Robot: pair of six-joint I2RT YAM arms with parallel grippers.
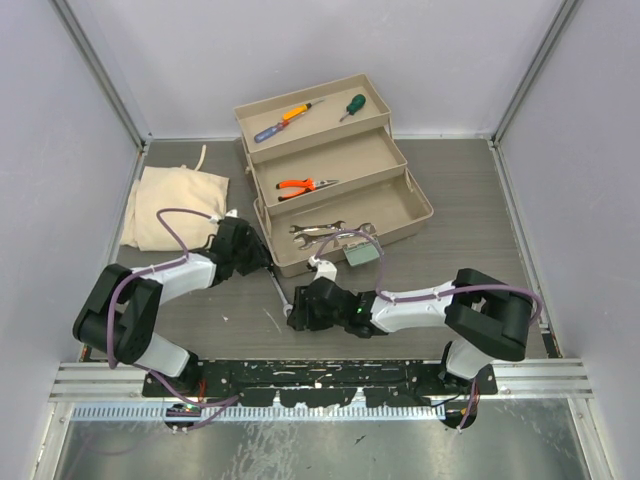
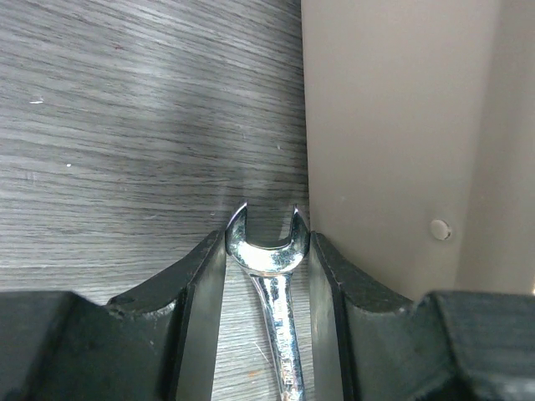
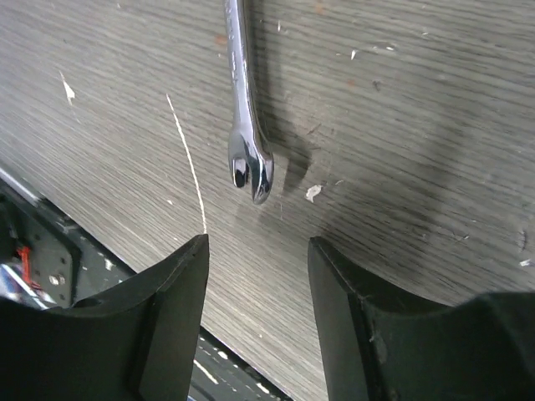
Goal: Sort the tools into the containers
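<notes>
A silver wrench (image 1: 279, 291) slants between my two grippers in front of the toolbox. My left gripper is shut on its open-finger end, with a finger on each side of it. Beyond the open fingers of my right gripper is the wrench's other end (image 3: 252, 159), apart from both of them. The beige toolbox (image 1: 287, 268) holds several wrenches (image 1: 330, 238) in its lowest section, orange-handled pliers (image 1: 305, 185) in the middle tray, and screwdrivers (image 1: 290, 118) with a green-handled one (image 1: 355, 105) in the top tray.
The toolbox wall (image 2: 376, 150) stands close beside my left gripper's right finger. A cream cloth bag (image 1: 175, 208) lies at the back left. Bare grey tabletop (image 1: 465, 210) shows on the right.
</notes>
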